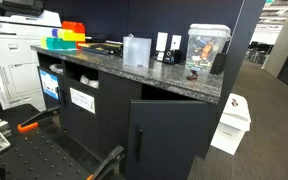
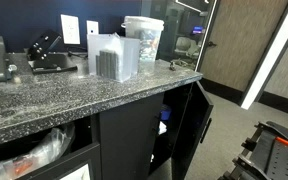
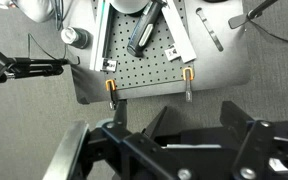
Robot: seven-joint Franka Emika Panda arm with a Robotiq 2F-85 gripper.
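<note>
A black cabinet with a speckled stone top [image 1: 134, 72] stands beside the robot's mount. Its right-hand door [image 2: 193, 125] hangs ajar in exterior view 2, with a dark opening behind it and a small blue item [image 2: 163, 127] inside. The same door [image 1: 164, 135] and its upright handle [image 1: 138, 145] show in exterior view 1. In the wrist view my gripper looks open, its dark fingers well apart, over grey carpet. Nothing shows between them. Neither exterior view shows the gripper clearly.
On the counter stand a translucent container [image 1: 136, 51], a clear lidded bucket [image 1: 206, 48] and stacked coloured blocks [image 1: 66, 38]. A white bin [image 1: 232, 125] is on the floor. Below the wrist camera lies a perforated plate [image 3: 144, 55] with tools and orange clamps [image 3: 188, 73].
</note>
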